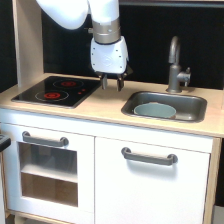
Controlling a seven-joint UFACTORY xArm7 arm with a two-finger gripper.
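My gripper (pixel 112 83) hangs over the wooden counter between the stove and the sink. Its two dark fingers stand apart, and nothing shows between them. A pale green round dish (pixel 155 110) lies in the sink (pixel 190 107), to the right of the gripper and nearer the camera. The fingers appear to be clear of the counter, though their exact height is hard to judge.
A black stovetop (pixel 58 91) with red rings is set into the counter at left. Behind the sink rises a dark faucet (pixel 177 68). Below are an oven door (pixel 48 165) and a white cabinet door (pixel 150 185). The counter (pixel 100 107) between stove and sink is bare.
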